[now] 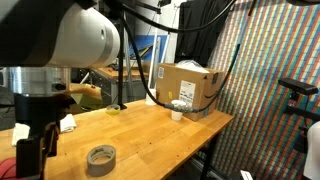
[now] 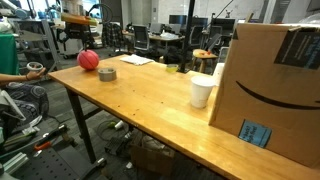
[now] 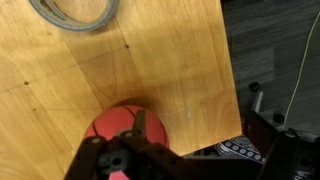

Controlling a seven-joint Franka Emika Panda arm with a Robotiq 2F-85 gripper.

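Observation:
A red ball (image 2: 88,60) rests at the far left end of the wooden table in exterior view 2. Only a sliver of the ball (image 1: 6,168) shows at the left edge of exterior view 1. In the wrist view the ball (image 3: 122,120) lies low, partly covered by one finger. My gripper is open, its fingers apart; bare tabletop and the table's edge show between them. The ball is towards the left finger and not between both. Whether that finger touches it, I cannot tell. A grey tape roll (image 1: 101,160) lies flat near the ball.
A white cup (image 2: 202,90) and a large cardboard box (image 2: 265,95) stand at the table's other end. A small yellow-green item (image 1: 113,108) and white paper (image 1: 66,123) lie farther back. The table's middle (image 2: 150,90) is clear.

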